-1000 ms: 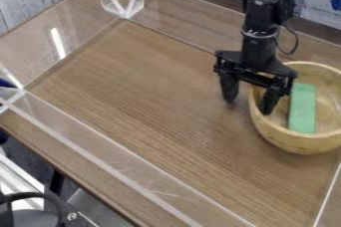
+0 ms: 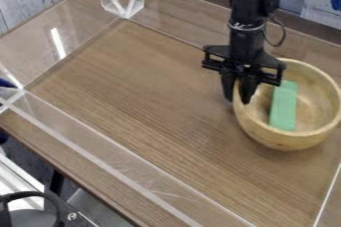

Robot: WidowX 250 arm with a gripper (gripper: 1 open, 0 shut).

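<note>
A black robot arm hangs from the top, its gripper low at the left rim of a pale wooden bowl on the right. Inside the bowl lies a green rectangular object, right of the fingertips. Whether the gripper holds the rim or anything else is hard to tell.
The wooden tabletop is mostly clear to the left. Clear plastic-like edging runs along the back and front left. Black cables or equipment sit at the bottom left corner.
The gripper has moved slightly left and its dark fingers appear narrower at the bottom. The bowl sits slightly higher and further left in view.
</note>
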